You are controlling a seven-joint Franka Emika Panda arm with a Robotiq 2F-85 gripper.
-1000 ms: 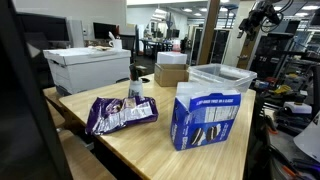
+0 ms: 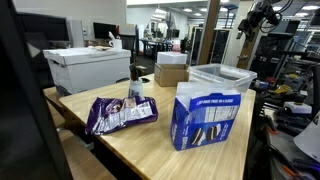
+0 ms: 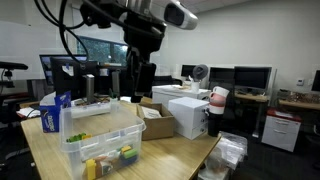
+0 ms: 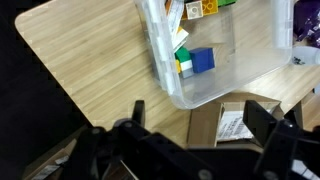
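My gripper stands open, its two dark fingers wide apart and nothing between them. From the wrist view, it hangs over one corner of a clear plastic bin [image 4: 160,48]. Inside lie colourful blocks, including a dark blue block [image 4: 202,60] and an orange block [image 4: 193,10]. The second exterior view shows the gripper [image 3: 136,88] high above the clear bin [image 3: 72,158], with the hand clear of its rim. Up at the right of the first exterior view is the arm [image 2: 262,16], far above the table.
A blue cookie box [image 2: 205,122], a purple bag [image 2: 122,114] and a bottle [image 2: 135,84] stand along the table [image 2: 95,100]. Beside the bin is an open cardboard box [image 3: 158,124]; a white box [image 3: 188,117] sits behind. Bare wood shows at the table's front.
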